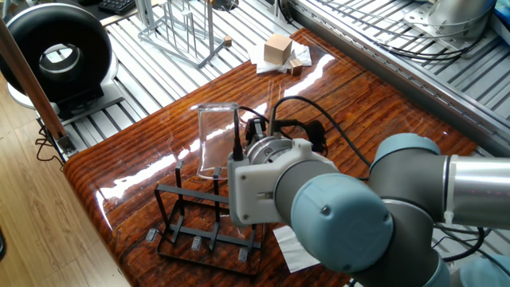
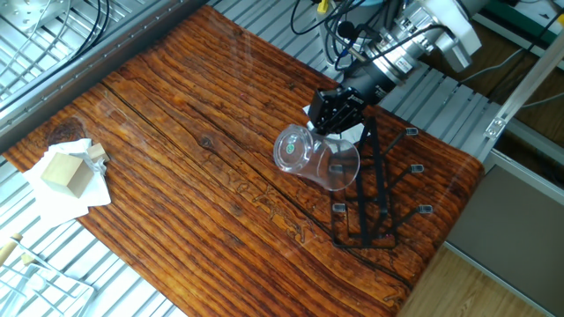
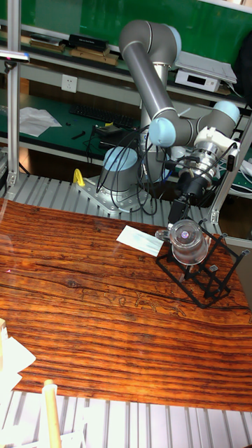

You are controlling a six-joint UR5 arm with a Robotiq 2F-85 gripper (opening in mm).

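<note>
A clear cup [image 2: 308, 157] is held on its side or steeply tilted, its round base facing the middle of the table in exterior view 2. My gripper [image 2: 324, 125] is at the cup's side and looks shut on it; the exact contact is hard to make out. The cup [image 3: 190, 243] overlaps the far part of a black metal rack [image 3: 211, 278] in exterior view 3, and appears above it. In exterior view 1, the cup [image 1: 217, 137] shows beyond the rack [image 1: 195, 231], while the wrist hides most of the fingers.
White paper [image 1: 296, 248] lies beside the rack under the arm. A wooden block [image 1: 277, 49] and a smaller one [image 1: 296, 67] rest on paper at the far table edge. Cables [image 1: 339, 131] loop off the wrist. The middle of the table is clear.
</note>
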